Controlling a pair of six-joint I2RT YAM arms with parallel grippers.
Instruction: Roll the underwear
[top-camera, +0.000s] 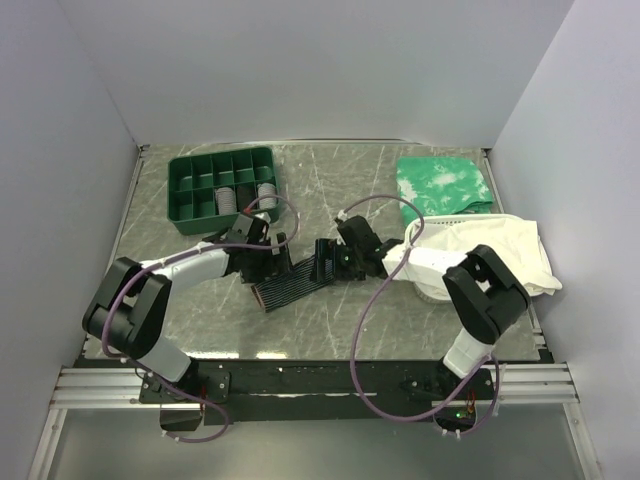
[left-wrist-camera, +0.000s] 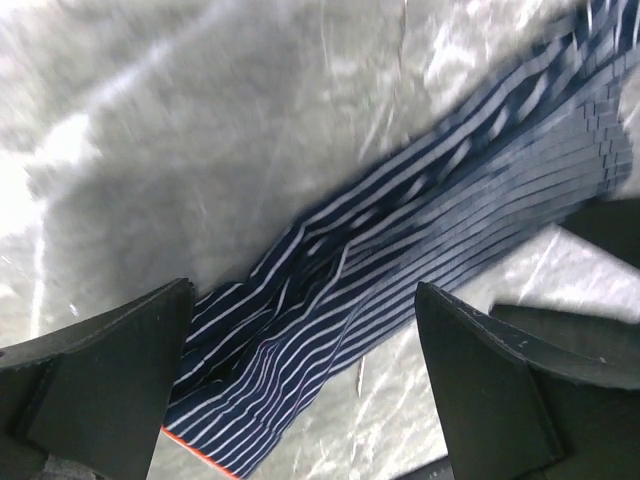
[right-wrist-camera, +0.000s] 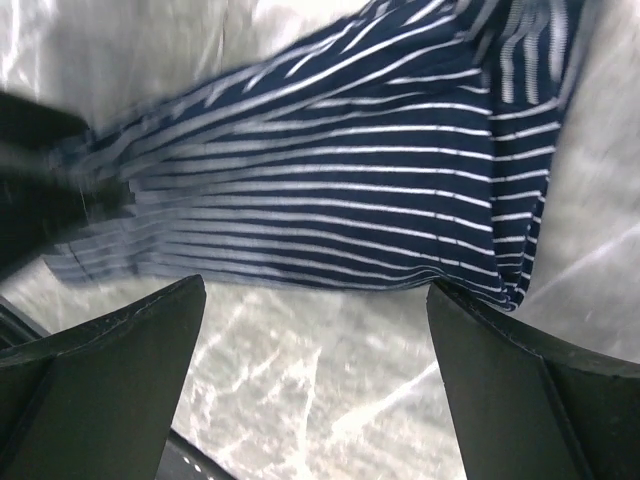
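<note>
Dark navy underwear (top-camera: 290, 287) with thin white stripes lies as a narrow strip, slanting up to the right in the top view. Over its left end my left gripper (top-camera: 268, 262) stands open; in the left wrist view the wrinkled, red-edged end of the underwear (left-wrist-camera: 285, 365) shows between the spread fingers. My right gripper (top-camera: 326, 262) is at the other end, also open. Folded striped cloth of the underwear (right-wrist-camera: 350, 190) fills the upper part of the right wrist view, one edge close to the right finger (right-wrist-camera: 520, 385). Whether that finger touches it, I cannot tell.
Behind the left arm stands a green divided box (top-camera: 195, 175) with several rolled items in it. A green cloth (top-camera: 440, 185) lies back right, near a white basket (top-camera: 425, 225) draped with white cloth. Bare table (top-camera: 320, 335) shows in front.
</note>
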